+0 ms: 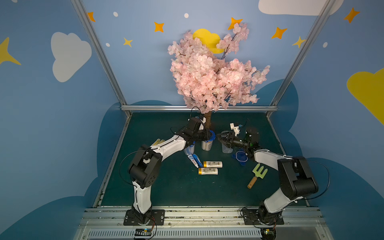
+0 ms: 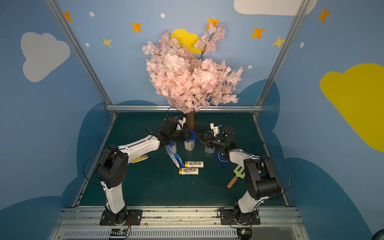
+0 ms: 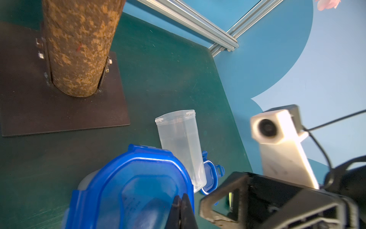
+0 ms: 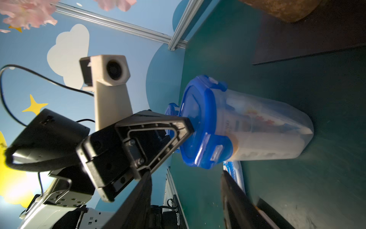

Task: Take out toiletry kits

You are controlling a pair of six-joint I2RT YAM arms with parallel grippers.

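Note:
A clear toiletry container with a blue clip lid stands before the tree trunk, lid on and pale items inside. My left gripper is shut at the lid's edge; nothing shows between its fingers, and whether they touch the lid cannot be told. My right gripper stands open to the right of this container, its fingers apart and empty. Another clear container, open and looking empty, is on the right beneath my right arm, near a loose blue lid. A further container is partly hidden by my left arm.
Two white bottles with orange caps, a toothpaste tube and a blue packet lie in front. A green garden fork lies right. The trunk's base plate is behind. The front table is otherwise mostly clear.

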